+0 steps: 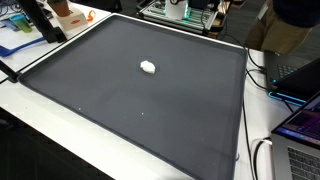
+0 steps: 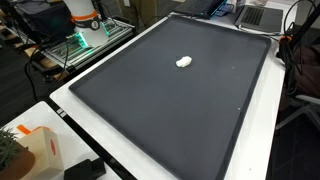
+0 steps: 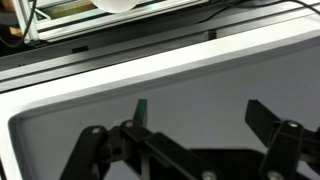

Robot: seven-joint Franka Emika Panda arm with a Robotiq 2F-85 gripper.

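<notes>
A small white lump [image 1: 148, 67], perhaps crumpled cloth or paper, lies on the dark grey board [image 1: 130, 110]. From the other side, the same white lump [image 2: 183, 62] sits toward the far half of the board. My gripper is open in the wrist view, its two dark fingers wide apart with the board, the white table edge and a metal frame showing beyond them. The white lump is outside the wrist view. Neither exterior view shows the gripper's fingers; only the arm's base [image 2: 85, 25] is visible there.
Laptops [image 1: 295, 150] and cables line one side of the white table. A potted plant [image 2: 12, 155], an orange-and-white container [image 2: 40, 150] and a black object [image 2: 84, 169] stand near a corner. Apart from the lump, the board is clear.
</notes>
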